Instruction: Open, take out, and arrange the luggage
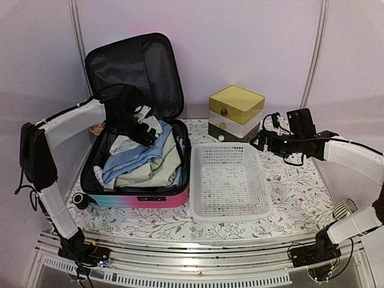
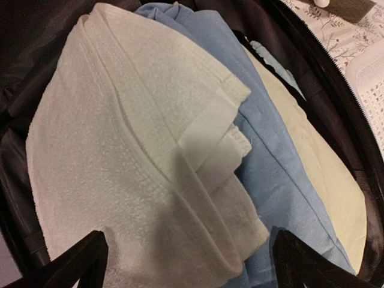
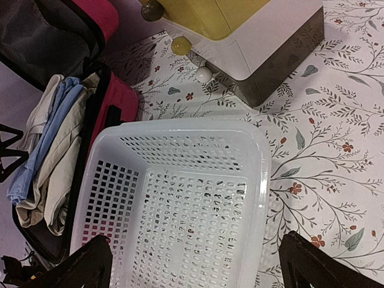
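Observation:
The suitcase [image 1: 157, 199] stands with its lid [image 1: 159, 72] up against the back wall. Inside it, a white towel [image 2: 138, 138] lies folded unevenly over blue clothing [image 2: 270, 150], with beige clothing [image 2: 330, 174] beside and beneath. Over the towel is my left gripper [image 1: 146, 139], open; its two fingers [image 2: 84, 264] are spread wide in the left wrist view, apart from each other, the cloth below them. My right gripper [image 1: 261, 141] hangs open and empty at the back right of the white basket [image 1: 231, 217], which is empty.
A drawer box [image 1: 237, 111] in yellow, white and dark grey stands behind the basket. A small black round object [image 1: 80, 201] sits left of the suitcase. Patterned table surface is free right of the basket.

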